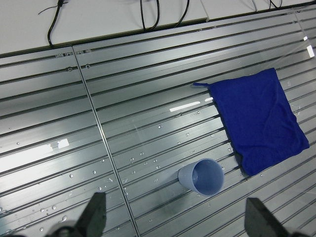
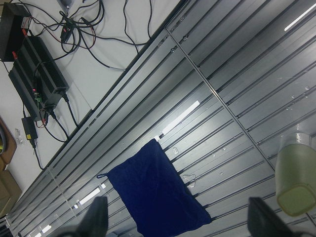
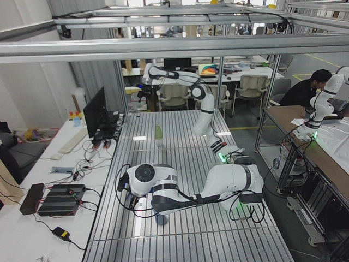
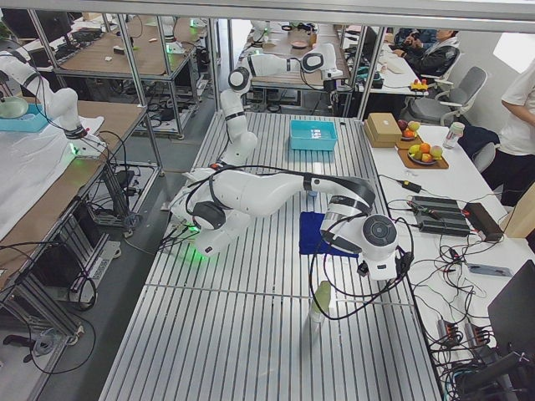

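A blue cup (image 1: 200, 176) lies or stands beside a dark-blue cloth (image 1: 256, 118) in the left wrist view. A green bottle (image 2: 295, 180) stands on the slatted metal table (image 3: 136, 240), at lower right in the right wrist view. My left gripper is open above the table near the cup, fingers at the lower frame edge, nothing between them. My right gripper is open and raised above the table between bottle and cloth in its wrist view, also empty. The arms partly hide cup and cloth in the camera views.
A teal bin (image 4: 312, 138) sits at the table's far end in the camera right view. A white side desk (image 3: 32, 240) carries a monitor (image 3: 96, 112), black power units and cables. Much of the slatted table is clear.
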